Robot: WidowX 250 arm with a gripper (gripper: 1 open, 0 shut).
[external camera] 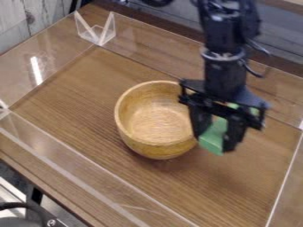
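A wooden bowl [148,120] sits on the wooden table [83,168], near the centre. My black gripper [217,121] is just right of the bowl, above the table, shut on a green object [214,137] that hangs between and below its fingers. The object's full shape is partly hidden by the gripper.
A clear plastic piece [97,28] stands at the back left. The table is mostly clear at the left, in the front and at the right. A black cable or part lies at the lower left edge.
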